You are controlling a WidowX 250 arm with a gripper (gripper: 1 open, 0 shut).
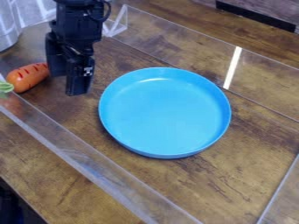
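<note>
My black gripper (pixel 70 74) hangs open over the wooden surface at the upper left, its fingers pointing down with nothing visible between them. Just left of it lies an orange toy carrot (pixel 28 75) with a green top at the image edge. A round light-blue plate (pixel 163 112) lies to the right of the gripper, apart from it.
A clear rail or panel edge (pixel 82 166) runs diagonally across the lower left. The wooden surface (pixel 216 188) is bare below and right of the plate. A pale object (pixel 10 17) stands in the top left corner.
</note>
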